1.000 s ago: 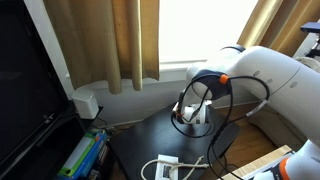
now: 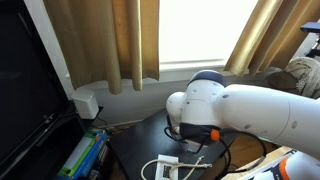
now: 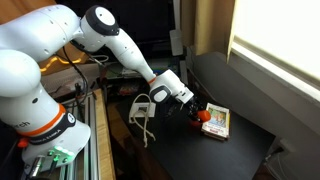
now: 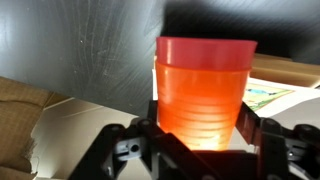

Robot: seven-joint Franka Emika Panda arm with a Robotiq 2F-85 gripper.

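Note:
An orange-red, cup-like object (image 4: 203, 95) with a darker red rim fills the middle of the wrist view. On either side of it are the black fingers of my gripper, shut on it. From the other side, in exterior view 2, the red object (image 3: 203, 116) shows at the end of the arm, right against a white-and-yellow box (image 3: 216, 124). Whether it touches the dark tabletop is hard to tell. The arm hides both gripper and object in exterior view 1.
A white power strip with a looped cable (image 2: 166, 168) lies on the dark table (image 2: 142, 140). Books or boxes in green and blue (image 2: 82, 155) stand at the left, below a dark screen (image 2: 30, 80). Bare tabletop (image 3: 225, 155) shows near the box.
The arm has swung lower and toward the viewer's left in exterior view 1, its white links now covering the spot where the gripper showed before. The power strip and books stay put.

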